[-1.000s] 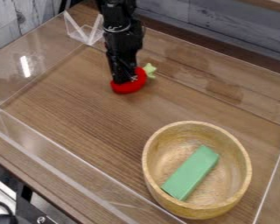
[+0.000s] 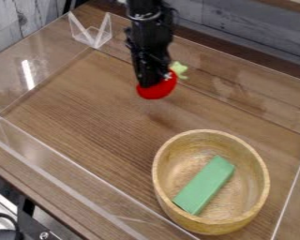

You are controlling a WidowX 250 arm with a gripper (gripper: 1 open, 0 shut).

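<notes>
My black gripper [image 2: 150, 66] reaches down from the top centre over a red round object [image 2: 157, 86], its tip at the object's upper side; whether it is shut on it I cannot tell. A small pale green item [image 2: 179, 70] lies just behind the red object, to its right. At lower right a round wooden bowl [image 2: 247, 206] holds a green block [image 2: 202, 184].
The wooden table [image 2: 78, 131] is mostly clear around the gripper, especially to the left and front. Clear plastic pieces stand at the left edge and top left. A dark cable shows at the bottom-left corner.
The gripper has moved right and slightly toward the front; the red object has shifted the same way, a little to the right.
</notes>
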